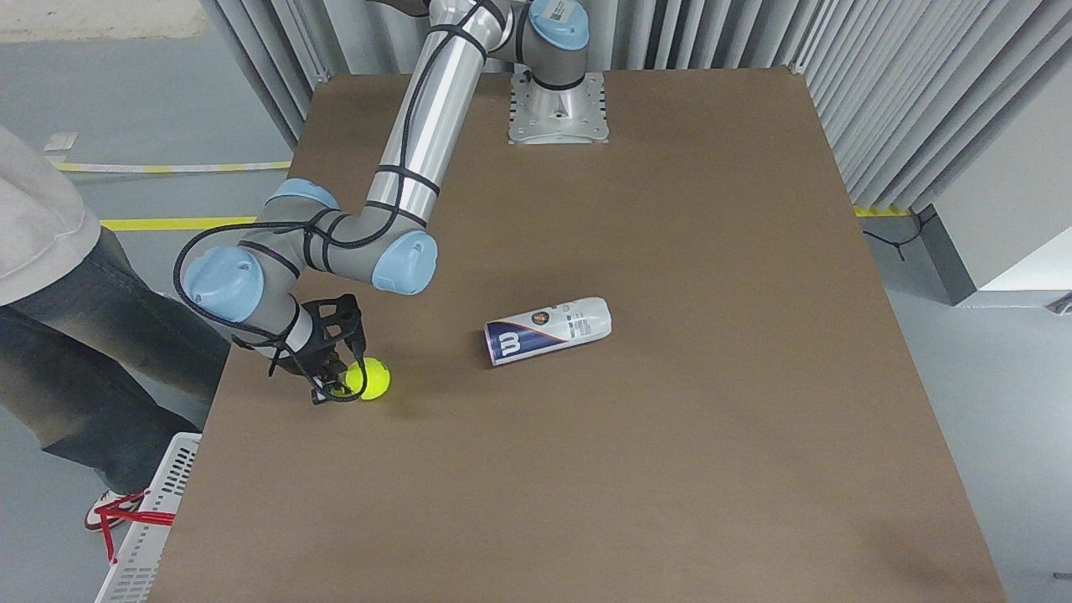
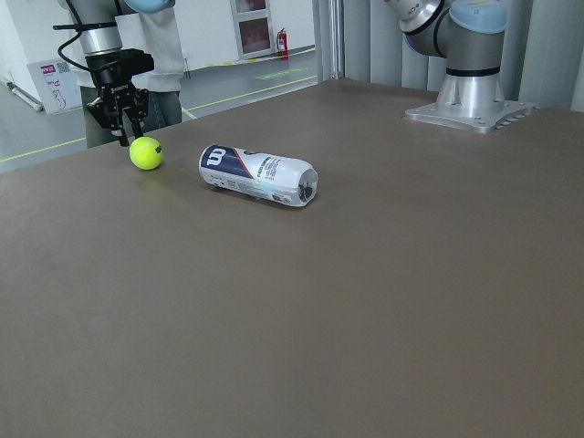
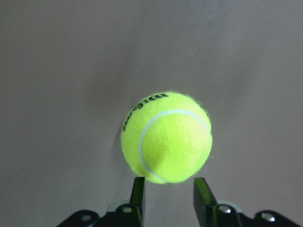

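A yellow-green tennis ball point(image 1: 373, 378) point(image 2: 146, 153) point(image 3: 168, 137) rests on the brown table point(image 1: 724, 422) near its left side in the front view. My black gripper point(image 1: 332, 382) point(image 2: 126, 132) is right beside it; in the wrist view the two fingers stand apart at the ball's near edge, with a gap between them and the ball mostly beyond them. Whether they touch it I cannot tell. A white and navy tube-shaped can point(image 1: 548, 328) point(image 2: 258, 173) lies on its side to the right of the ball.
A person in jeans point(image 1: 121, 372) stands at the table's left edge, by a white perforated object point(image 1: 141, 553). My arm's base plate point(image 1: 558, 126) is at the back edge. The table's right half and front are clear.
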